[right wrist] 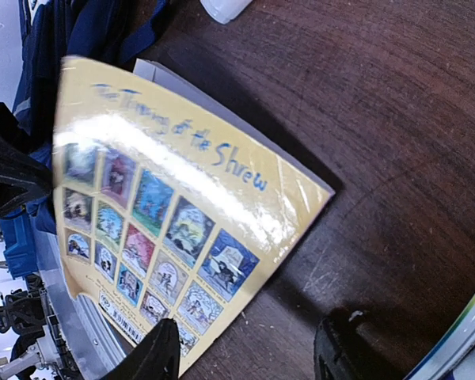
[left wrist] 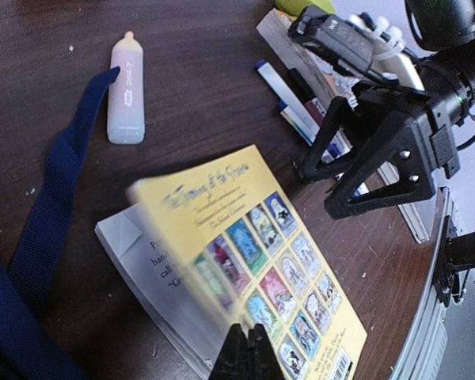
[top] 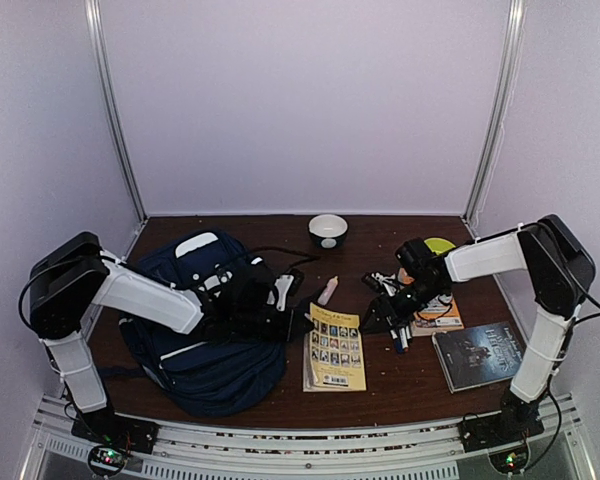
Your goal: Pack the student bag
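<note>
A yellow book (top: 335,350) titled The Taming of the Shrew (right wrist: 182,229) lies between the arms, its cover slightly lifted at the left edge. My left gripper (top: 298,323) is shut at that edge, nothing clearly between its fingers. My right gripper (top: 373,322) is low right of the book, part open and empty, its fingers (right wrist: 162,356) near the cover's edge. The navy backpack (top: 195,365) lies at the left.
A bottle (left wrist: 127,95) lies behind the book, a bowl (top: 328,230) at the back. Markers (top: 400,342), stacked books (top: 440,315) and a dark book (top: 477,358) are at the right.
</note>
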